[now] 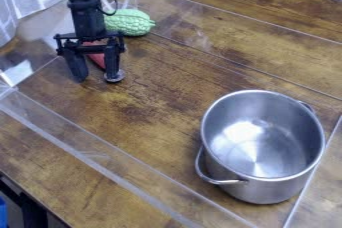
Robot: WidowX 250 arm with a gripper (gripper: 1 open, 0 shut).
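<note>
My black gripper (94,66) is low over the wooden table at the upper left, its fingertips around or just beside a red object (96,56) with a silvery end, partly hidden by the fingers. Whether the fingers are closed on it I cannot tell. A pale green, bumpy vegetable (131,24) lies just behind the gripper. A large steel pot (261,147) with side handles stands at the right front, well apart from the gripper.
The wooden tabletop (174,92) is clear in the middle and at the back right. Transparent strips or edges cross the left front and the right side. A pale, crumpled surface lies behind the arm at the top left.
</note>
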